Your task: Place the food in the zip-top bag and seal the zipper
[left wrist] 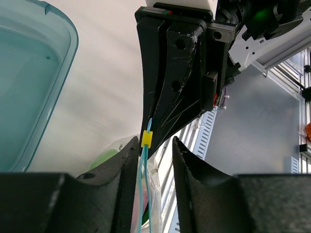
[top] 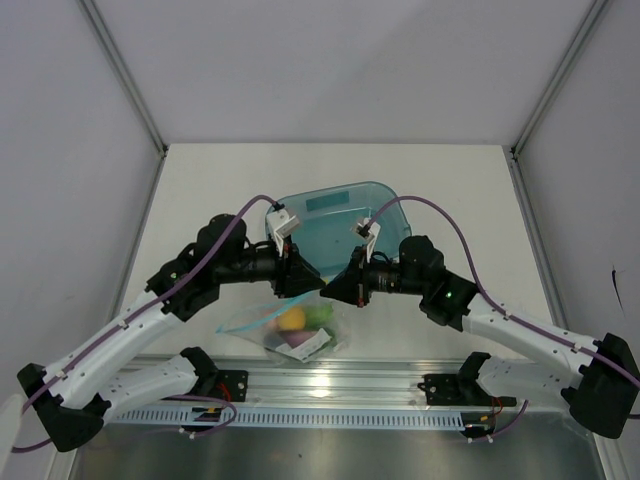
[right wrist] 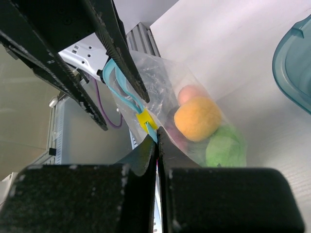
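The clear zip bag (top: 295, 340) holds several soft foods, among them an orange one (right wrist: 197, 119), a green one (right wrist: 223, 148) and pink ones. My right gripper is shut on the blue zipper strip at the bag's top, close by its yellow slider (right wrist: 145, 118). My left gripper is part open around the line of the strip, its fingertips just short of the slider (left wrist: 147, 139) and my right gripper's tips.
A teal bin (top: 325, 235) stands behind both grippers. The white table is clear at either side. The table's front metal rail runs just in front of the bag.
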